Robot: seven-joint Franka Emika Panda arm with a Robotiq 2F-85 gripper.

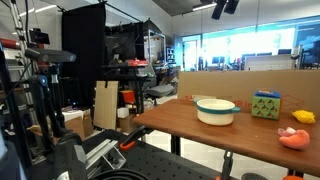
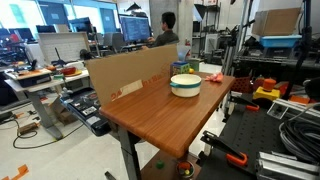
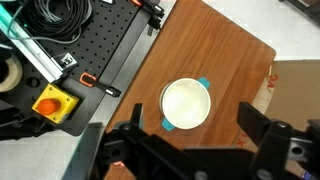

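A white pot with a teal rim and handles stands upright on the wooden table. From above, in the wrist view, the pot shows a plain white inside with nothing in it, and its teal handles stick out at two sides. My gripper hangs high over the table at the top edge of exterior view 1, well above the pot. Its dark fingers are spread wide in the wrist view, with the pot far below the gap and nothing held.
Right of the pot are a green block with a blue top, a pink object and a yellow object. A cardboard panel lines one table side. The table's near end in exterior view 2 is bare.
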